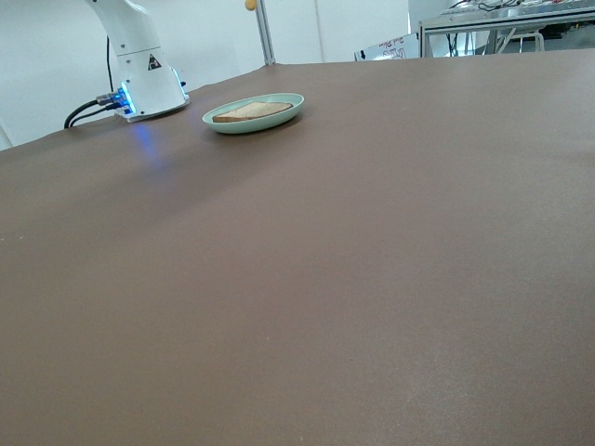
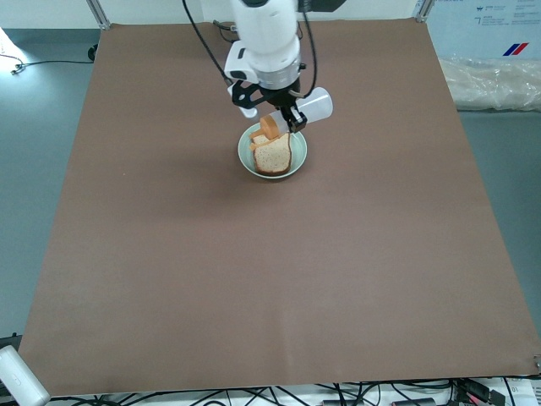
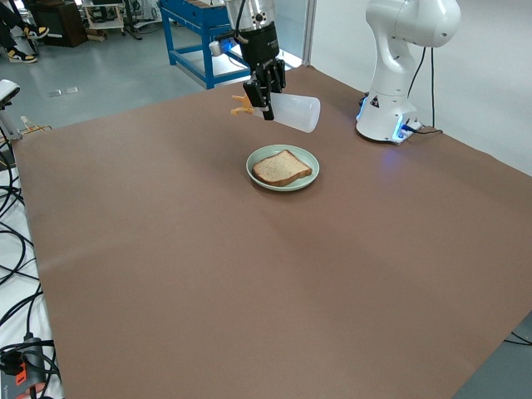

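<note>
A slice of bread (image 3: 283,169) lies on a pale green plate (image 3: 307,179) at the back middle of the brown table, also seen as bread (image 1: 251,112) in the top view. Above the plate hangs the arm's black gripper, holding a translucent white bottle with an orange nozzle (image 3: 241,105) at one end. In the left view this nozzle overlaps the top of the bread; in the right view it is above and apart from it. The gripper is shut on the bottle.
The brown table (image 2: 279,271) is clear around the plate. A white robot base (image 3: 386,112) with cables stands at the back. Cables and small devices line a table edge, and a blue cart (image 3: 202,42) stands beyond.
</note>
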